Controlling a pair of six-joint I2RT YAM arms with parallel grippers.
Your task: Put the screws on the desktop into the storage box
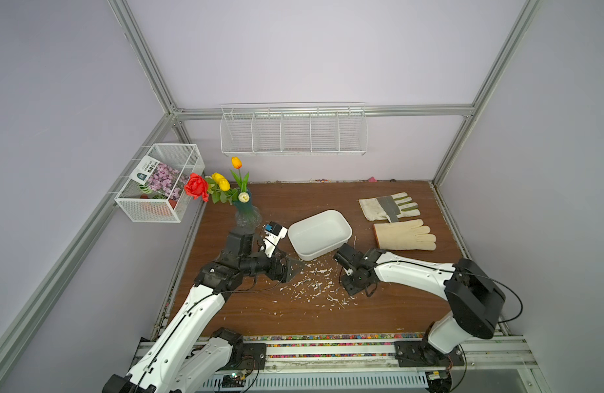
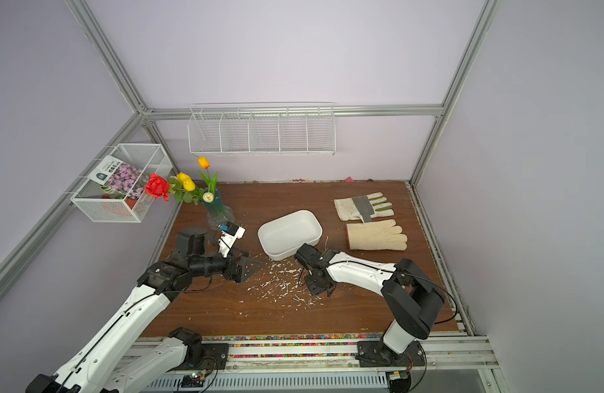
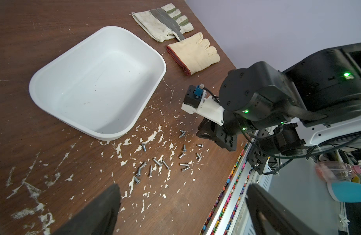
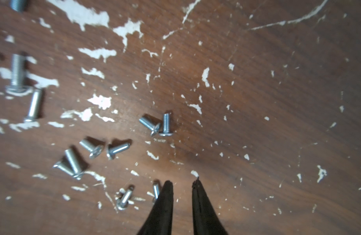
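Small silver screws lie scattered on the scratched brown desktop, several in pairs, below the white storage box (image 3: 98, 82), which is empty in the left wrist view. My left gripper is open above the desk at left, nothing between its blurred fingers. My right gripper is low over the screws, its narrow fingertips part open with a small gap between them and no screw held; one screw lies just beside its left fingertip.
Two work gloves (image 1: 404, 233) lie at the back right. A vase of flowers (image 1: 247, 213) stands at the back left. Wire baskets (image 1: 293, 131) hang on the frame. The desk's front edge has a rail.
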